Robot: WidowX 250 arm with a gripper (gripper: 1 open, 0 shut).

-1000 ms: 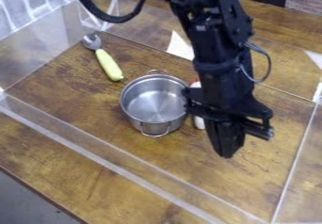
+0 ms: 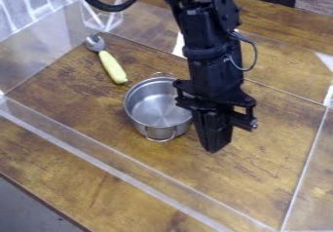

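Note:
My black gripper (image 2: 213, 136) hangs over the wooden table, just right of a steel pot (image 2: 151, 106) with two loop handles. Its fingertips point down and appear close together, with nothing seen between them. The body of the arm hides part of the table behind it and the pot's right side.
A yellow-handled utensil with a grey metal head lies at the back left. The wooden table (image 2: 92, 177) is clear at the front and right. Clear panels or edges border it.
My gripper has moved up and to the left in the view, closer to the pot. A white item seen behind it earlier is now hidden. The pot has not visibly moved.

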